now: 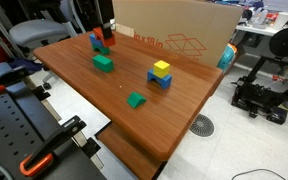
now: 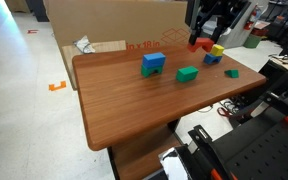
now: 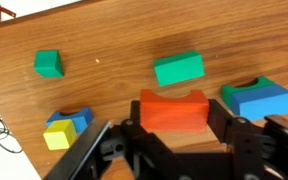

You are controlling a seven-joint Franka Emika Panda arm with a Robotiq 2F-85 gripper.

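A red block (image 3: 174,112) is clamped between the fingers of my gripper, which is shut on it. In the second exterior view the red block (image 2: 202,43) hangs above the table. Above it in the wrist view, apart from it, lies a green rectangular block (image 3: 178,68). To its right a blue block (image 3: 266,103) sits with a green arched block (image 3: 242,89); the second exterior view shows the blue one (image 2: 153,61) on top. At the wrist view's lower left, a yellow cube (image 3: 59,135) rests on a blue arched block (image 3: 81,119).
A small green block (image 3: 48,64) lies by itself on the wooden table (image 1: 184,100), towards one edge. A cardboard panel (image 1: 199,25) stands along one side of the table. Bare tabletop (image 2: 109,95) stretches beyond the blue and green stack.
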